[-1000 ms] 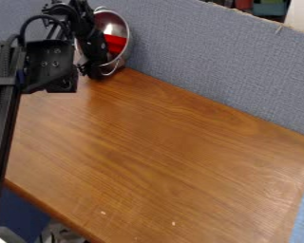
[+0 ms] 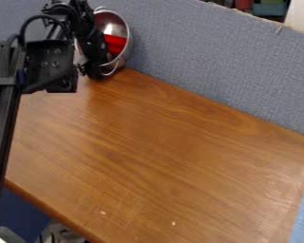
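Note:
At the upper left, the black gripper (image 2: 94, 62) is down beside a metal bowl (image 2: 119, 27) tipped on its side at the back corner of the wooden table (image 2: 180, 161), against the grey partition. Something red (image 2: 115, 44) shows inside the bowl. The gripper's fingertips are dark and partly hidden by its own body, so I cannot make out whether they are closed on the bowl or on anything else.
A grey fabric partition (image 2: 218, 81) runs along the back. The middle and right of the table are clear, with a strip of blue tape (image 2: 303, 214) at the lower right. The table's edge runs along the lower left.

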